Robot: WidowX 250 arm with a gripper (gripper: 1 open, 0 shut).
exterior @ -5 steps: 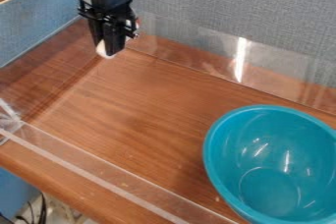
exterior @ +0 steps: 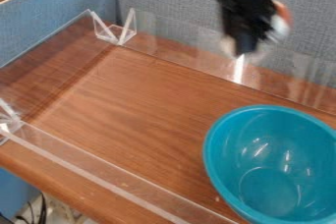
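Note:
My gripper (exterior: 246, 33) is a blurred dark shape at the top right of centre, in the air over the back of the wooden surface, shut on a light object with some orange, too blurred to name. A teal bowl (exterior: 272, 194) stands at the lower right, below and forward of the gripper.
The wooden surface (exterior: 138, 115) is clear left of the bowl. Clear low walls with white brackets (exterior: 114, 33) run along its edges. A grey textured panel (exterior: 171, 2) stands behind, a blue wall and wooden tray at the upper left, cables at the lower left.
My gripper has moved right from the back left corner, raised off the surface, with the light object in it. The bowl has not moved.

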